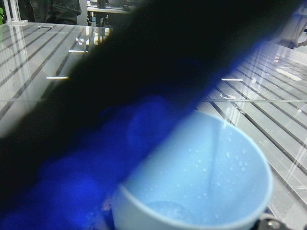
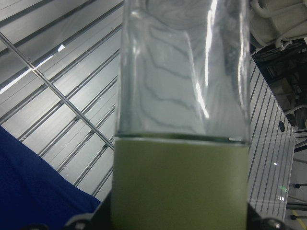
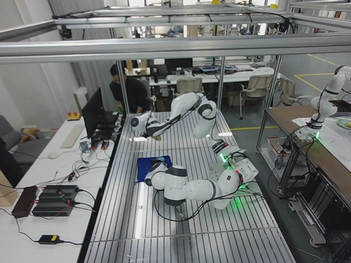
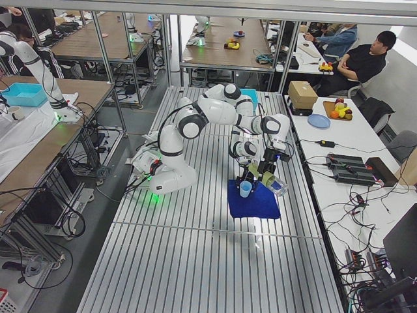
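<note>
A light blue cup [image 4: 245, 188] is at the blue cloth [image 4: 254, 207], held low by or touching one gripper; in the left wrist view the cup [image 1: 201, 177], with droplets inside, fills the lower right, and a blurred dark shape hides much beside it. Whether my left gripper is shut on it cannot be told. A clear container with an olive-green band [image 4: 277, 186] is tilted above the cloth's right part. In the right wrist view this container [image 2: 182, 187] fills the centre, apparently in my right gripper, whose fingers are mostly hidden.
The slatted metal table [image 4: 176, 261] is mostly clear around the cloth. A side desk [image 3: 60, 230] with electronics, cables and a monitor runs along one edge. My two white arms reach over the table from their bases. People sit or stand beyond the table.
</note>
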